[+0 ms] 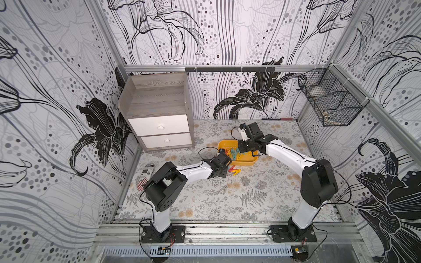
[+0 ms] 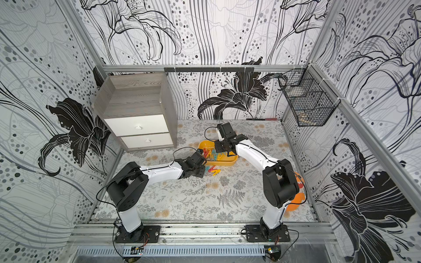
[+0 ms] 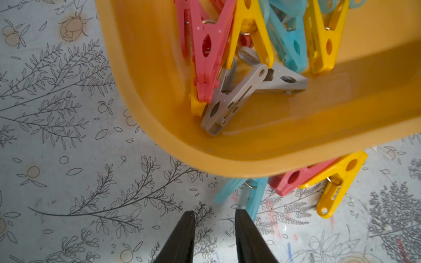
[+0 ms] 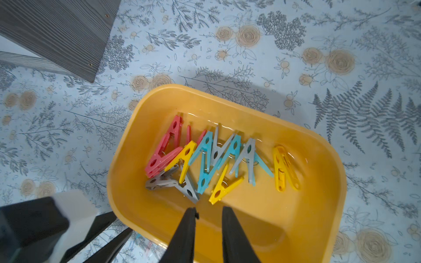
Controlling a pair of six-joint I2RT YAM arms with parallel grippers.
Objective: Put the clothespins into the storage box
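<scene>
The yellow storage box (image 4: 307, 219) holds red, yellow, blue and grey clothespins (image 4: 219, 192). Just outside its near side lie a blue clothespin (image 3: 256, 197), a red one (image 3: 293, 179) and a yellow one (image 3: 333, 197) on the table. My left gripper is low beside the box near those loose pins, open, with nothing between its fingers. My right gripper is above the box, its fingers apart, with nothing visible between them.
A grey cabinet (image 1: 166, 127) stands at back left, a wire basket (image 1: 333, 105) hangs on the right rail, and a small package (image 1: 144, 177) lies at far left. The front table is mostly clear.
</scene>
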